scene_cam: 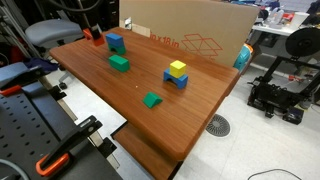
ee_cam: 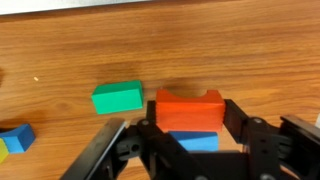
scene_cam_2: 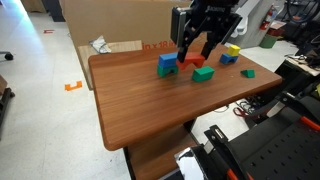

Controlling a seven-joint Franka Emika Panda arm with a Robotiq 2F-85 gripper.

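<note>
A red block [ee_cam: 190, 110] is held between the two dark fingers of my gripper, with the fingers shut on it. In exterior view 1 the red block [scene_cam: 94, 37] hangs above the table's far left end. Close by, a blue block [scene_cam_2: 170, 60] rests on a green one [scene_cam_2: 168, 71]; the wrist view shows part of the blue block [ee_cam: 196, 141] just below the red one. A single green block [ee_cam: 118, 97] lies apart on the wood, left of the gripper in that view.
A yellow block [scene_cam: 178, 69] sits on a blue block [scene_cam: 175, 80] farther along the table [scene_cam: 200, 106]. Another green block [scene_cam: 152, 100] lies near the table's front edge. A cardboard sheet [scene_cam: 195, 25] stands behind. Much bare wood shows in exterior view 2.
</note>
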